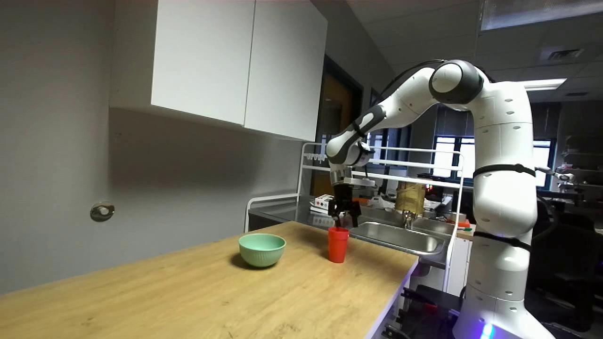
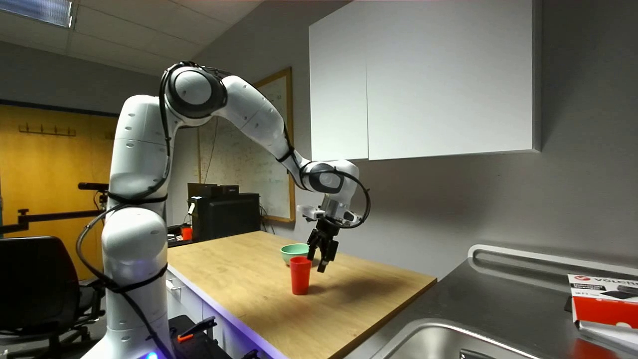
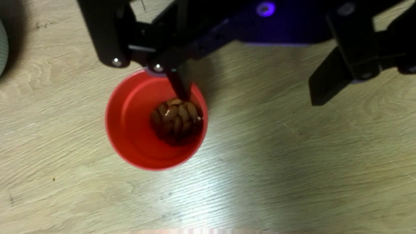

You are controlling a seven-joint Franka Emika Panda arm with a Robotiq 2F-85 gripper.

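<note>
A red cup [image 1: 337, 246] stands upright on the wooden counter, with brown almonds [image 3: 177, 119] lying at its bottom in the wrist view. My gripper [image 1: 346, 219] points down just above it and is open, with a wide gap between the fingers. In the wrist view one fingertip [image 3: 180, 84] overlaps the cup's opening, while the other finger [image 3: 329, 80] is over bare counter to the right. Whether the first one dips below the rim is hard to tell. A light green bowl [image 1: 263, 250] rests farther along the counter, its inside mostly hidden.
White wall cabinets [image 2: 448, 84] hang above the counter [image 1: 186, 288]. A metal sink [image 1: 395, 236] and a white rack [image 1: 390, 178] lie beyond the counter's end. Between bowl and cup the wood is bare, and the near part of the counter is clear.
</note>
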